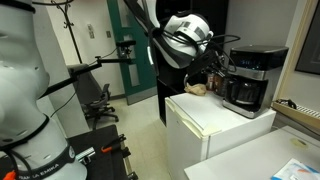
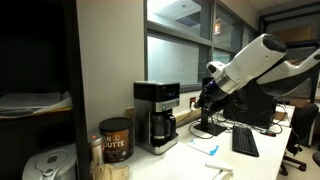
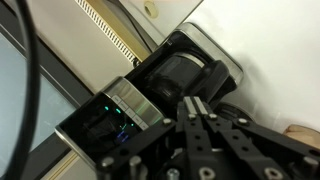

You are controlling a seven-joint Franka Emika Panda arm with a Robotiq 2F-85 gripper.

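A black and silver coffee maker (image 1: 258, 65) stands upright on a white cabinet top, its dark glass carafe (image 2: 160, 127) seated in the base. My gripper (image 1: 214, 72) hangs in the air beside the machine, left of it in exterior view 1. In the wrist view the gripper is shut, its fingertips close together with nothing visible between them. The carafe's dark handle (image 3: 208, 82) lies just beyond those fingertips in that view; the remaining distance is hard to judge. The machine's lit panel (image 3: 117, 117) shows on the left.
A large coffee can (image 2: 117, 142) stands beside the machine, with a rice cooker (image 2: 50, 162) farther left. Blue-marked papers (image 2: 205, 147) lie on the white surface. The white cabinet top (image 1: 205, 115) is clear in front of the machine.
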